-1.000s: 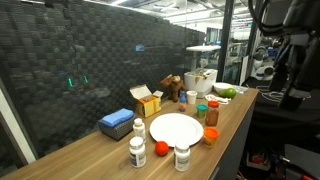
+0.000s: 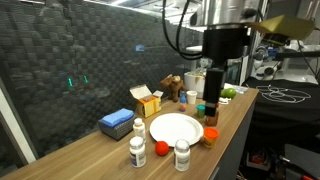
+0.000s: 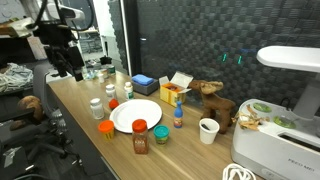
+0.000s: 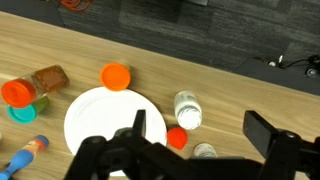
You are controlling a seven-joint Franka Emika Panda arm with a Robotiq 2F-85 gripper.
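Observation:
My gripper is open above the table, its two black fingers wide apart with nothing between them. In the wrist view, a white-capped bottle (image 4: 187, 108) appears in the space between the fingers, well below them. Close by lie a red ball (image 4: 177, 138) and a second bottle (image 4: 204, 151), partly hidden by the gripper. A white plate (image 4: 95, 95) lies to the left, partly covered by one finger. An orange cup (image 4: 115, 77) stands beside the plate. From the side, the gripper (image 3: 67, 72) hangs clear of the bottles near the table's edge.
A red-lidded jar (image 3: 140, 137), a teal-lidded jar (image 3: 161, 132), a blue bottle (image 3: 178, 115) and a white mug (image 3: 208, 130) stand beyond the plate. Along the back are an open yellow box (image 2: 146, 101) and a blue-topped container (image 2: 117, 121). Bare wood shows at front left.
The arm has swung in from the right in exterior view 1, and the gripper now hangs over the table's near side. The objects on the table have not moved.

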